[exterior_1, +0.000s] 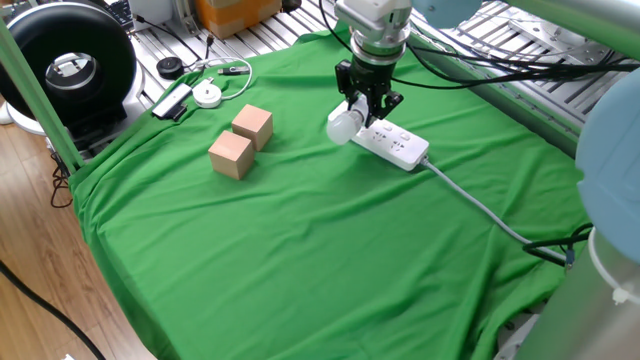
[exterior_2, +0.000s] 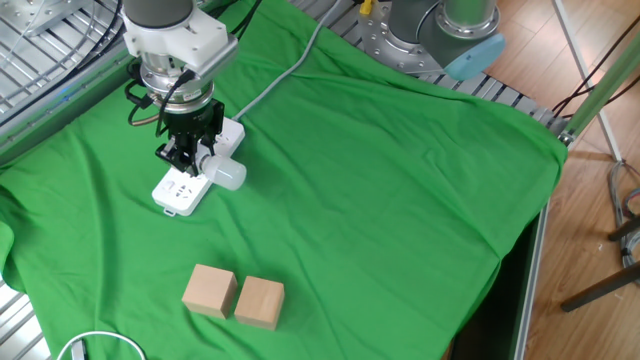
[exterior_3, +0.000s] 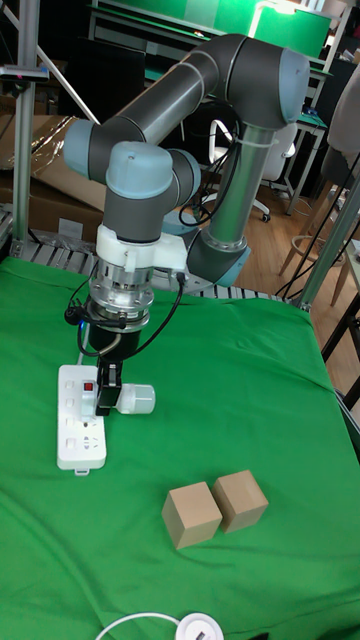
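Note:
A white bulb (exterior_1: 344, 127) with a pale neck sticks out sideways at the fingertips of my gripper (exterior_1: 366, 108), which looks shut on its neck. In exterior view 2 the bulb (exterior_2: 224, 172) points to the right, away from the black fingers (exterior_2: 184, 158). The white power strip (exterior_1: 398, 146) lies flat on the green cloth, directly beneath and behind the gripper. In exterior view 3 the gripper (exterior_3: 111, 397) stands at the strip's (exterior_3: 82, 453) right side, close to a red switch (exterior_3: 87, 386). Whether the bulb's base touches the strip is hidden.
Two wooden cubes stand close together on the cloth, one nearer (exterior_1: 232, 156) and one farther (exterior_1: 253, 126). A white round device (exterior_1: 207, 94) with a cable lies at the cloth's edge. The strip's grey cord (exterior_1: 480, 210) runs toward the arm's base. Much of the green cloth (exterior_1: 300, 260) is clear.

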